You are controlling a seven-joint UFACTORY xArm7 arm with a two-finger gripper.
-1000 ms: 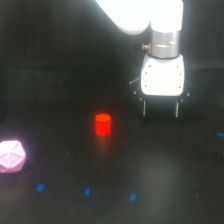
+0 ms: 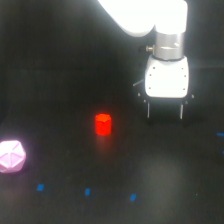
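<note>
A small red block rests on the dark table, left of the middle of the camera view. Near the left edge lies a pale pink faceted ball. My white gripper is at the upper right, pointing down, with its two thin fingers spread wide apart. Nothing shows between them. Both objects are clear of the gripper, which stands to the right of the red block.
Several small blue marks, among them one blue mark, dot the dark table along the front and at the right edge. Bare table surrounds the red block.
My gripper has shifted slightly to the right and a little lower in the picture. The red block and the pink ball have not moved.
</note>
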